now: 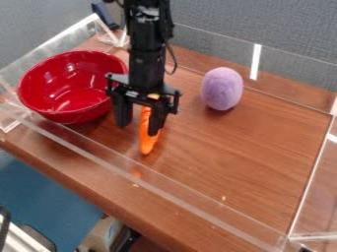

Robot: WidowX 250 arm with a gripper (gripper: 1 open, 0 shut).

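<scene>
An orange carrot [149, 140] lies on the wooden table, partly hidden beneath my black gripper [140, 116], which hangs over it just right of the red bowl [59, 89]. One finger reaches down along the carrot's far part, the other stands to the left of it, with a gap between them. Whether the fingers touch the carrot is hard to tell. A purple fuzzy ball [222, 89] rests at the back, right of the gripper.
Clear low walls [255, 61] edge the wooden table [231, 167]. The right and front parts of the table are bare. The bowl fills the left back.
</scene>
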